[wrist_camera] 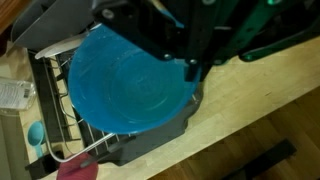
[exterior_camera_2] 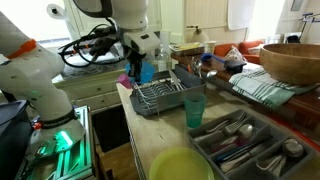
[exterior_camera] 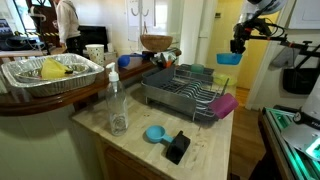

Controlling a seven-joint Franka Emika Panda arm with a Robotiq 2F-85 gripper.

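A translucent blue bowl (wrist_camera: 130,85) fills the middle of the wrist view, with my gripper shut at its rim. In exterior view 1 the same bowl (exterior_camera: 229,58) hangs tilted in the air just below my gripper (exterior_camera: 238,45), to the right of the dark dish rack (exterior_camera: 185,92). Exterior view 2 shows the bowl (exterior_camera_2: 147,73) under the arm. The exact contact of the fingers on the rim is partly hidden.
A pink cup (exterior_camera: 224,105) hangs at the rack's right end. On the wooden counter stand a clear bottle (exterior_camera: 117,105), a blue scoop (exterior_camera: 156,134) and a black object (exterior_camera: 177,147). A yellow-green plate (exterior_camera_2: 182,164) and a cutlery tray (exterior_camera_2: 250,145) lie nearer exterior view 2.
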